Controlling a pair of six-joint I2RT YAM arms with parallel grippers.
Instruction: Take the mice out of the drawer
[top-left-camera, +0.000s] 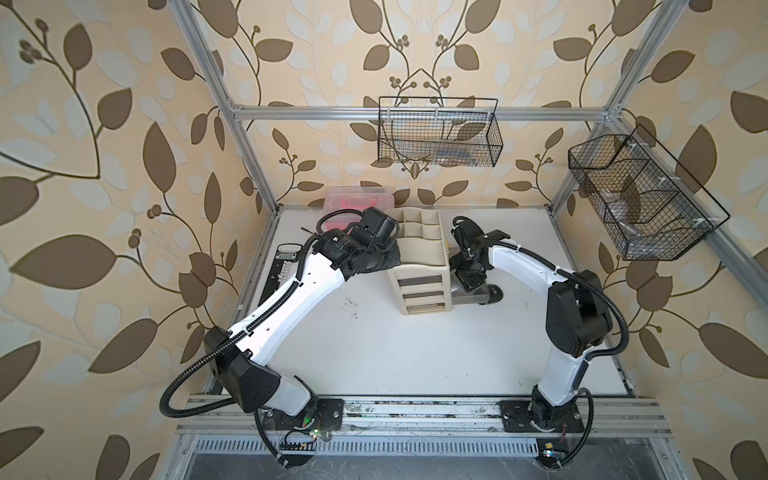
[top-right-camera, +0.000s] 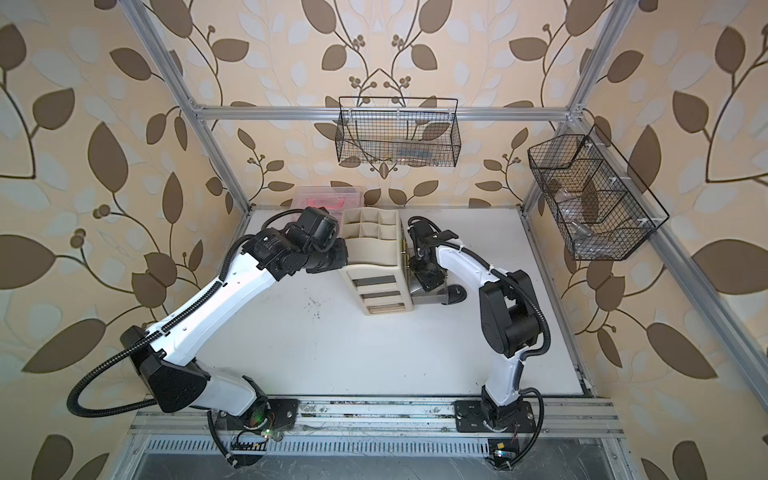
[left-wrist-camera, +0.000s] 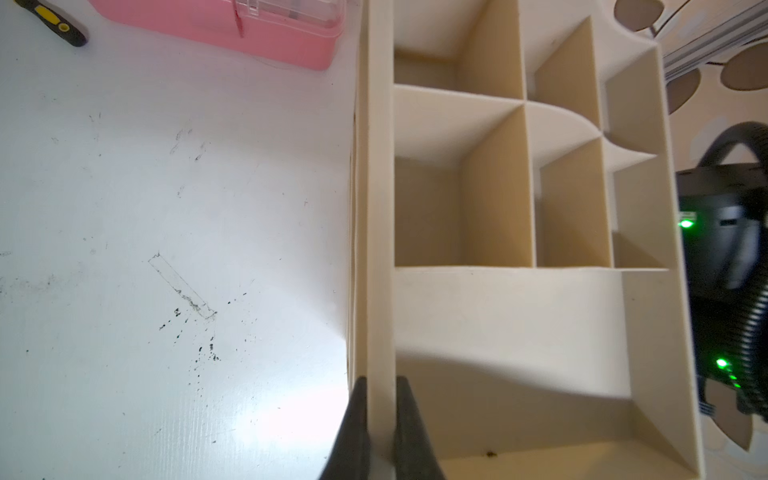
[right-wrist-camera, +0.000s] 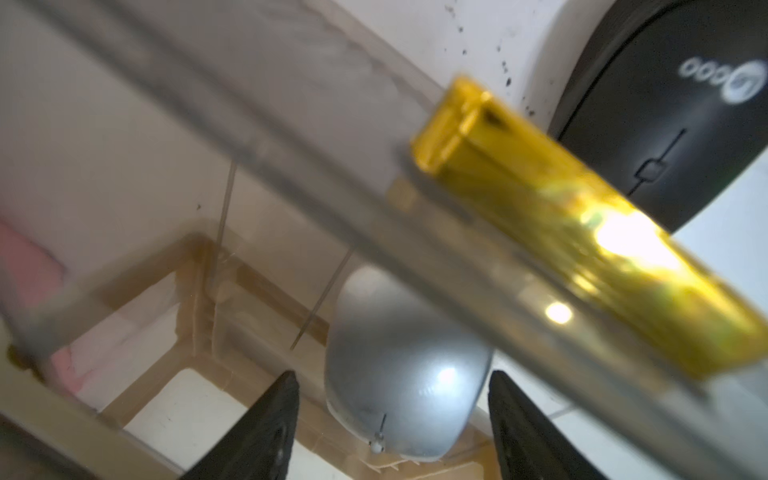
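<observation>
In the right wrist view a silver mouse (right-wrist-camera: 408, 360) lies in the clear drawer (right-wrist-camera: 272, 320), which has a gold handle (right-wrist-camera: 592, 232). My right gripper reaches down over the mouse, its fingers parted on either side; firm contact does not show. A black mouse (right-wrist-camera: 664, 104) rests on the table just outside the drawer, also visible as a dark mouse (top-left-camera: 495, 294) in the top left view. My left gripper is closed on the thin upper side wall of the beige organizer (left-wrist-camera: 512, 320).
A pink box (left-wrist-camera: 280, 32) stands behind the organizer to the left. The keyboard (top-left-camera: 280, 268) lies at the table's left side. Wire baskets (top-left-camera: 438, 136) hang on the back and right. The table front (top-left-camera: 416, 360) is clear.
</observation>
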